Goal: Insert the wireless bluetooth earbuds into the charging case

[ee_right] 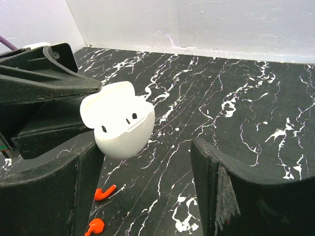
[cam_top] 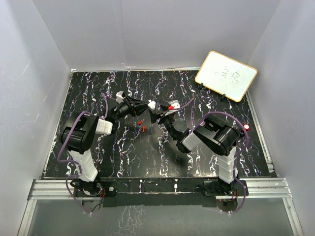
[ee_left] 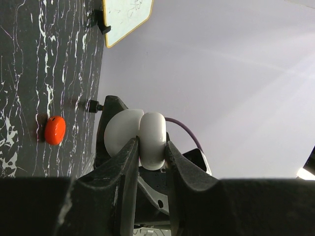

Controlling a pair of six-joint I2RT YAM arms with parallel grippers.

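Observation:
A white charging case (ee_right: 125,132) is held above the table, my left gripper shut on it. Its lid (ee_right: 106,101) stands open, and small dark slots show on the inner face, with no earbud seated there. Right beside the case is my right gripper (cam_top: 158,112), partly open with no earbud between its fingers. Its left finger (ee_right: 88,172) reaches close to the case's underside; whether they touch, I cannot tell. Two orange-red earbuds lie on the table below: one earbud (ee_right: 104,192) and, nearer the camera, a second earbud (ee_right: 96,226), partly cut off.
A whiteboard (cam_top: 226,73) with writing leans at the back right, far from both grippers. The black marble-patterned table (cam_top: 142,157) is clear in front. Grey walls (cam_top: 147,34) enclose the sides and back.

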